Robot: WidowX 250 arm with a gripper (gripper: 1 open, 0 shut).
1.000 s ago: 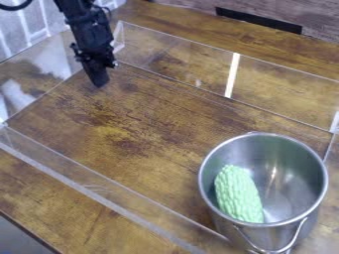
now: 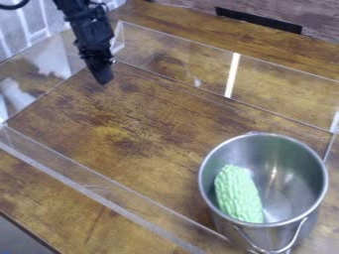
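The black gripper (image 2: 101,67) hangs over the far left corner of the clear-walled work area, low above the wooden surface (image 2: 159,119), and looks shut, with nothing visible between its fingers. A steel bucket (image 2: 298,169) with a wire handle stands at the near right. Inside it, against its left side, lies a pale green bumpy object (image 2: 236,193), well apart from the gripper.
Clear plastic walls (image 2: 279,94) border the work area on the wooden table, with a white vertical strip on the far wall. The middle and left of the floor are empty.
The gripper has shifted slightly at the far left corner. The bucket and the green object have not moved.
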